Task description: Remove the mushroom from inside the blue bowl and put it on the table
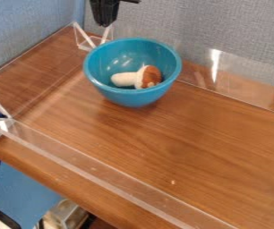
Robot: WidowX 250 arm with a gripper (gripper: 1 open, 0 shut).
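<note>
The blue bowl (101,79) stands upright toward the back left of the wooden table. Inside it lies the mushroom (133,79), with a pale stem to the left and a brown-and-white cap to the right. My black gripper (104,23) is at the top edge of the view, above and slightly left of the bowl, well apart from the mushroom. Only its lower end shows, and nothing hangs from it. How far its fingers are spread cannot be made out.
Clear low walls (98,172) edge the table at the front, left and back. To the right and in front of the bowl the tabletop is bare. Grey textured panels (223,31) rise behind it.
</note>
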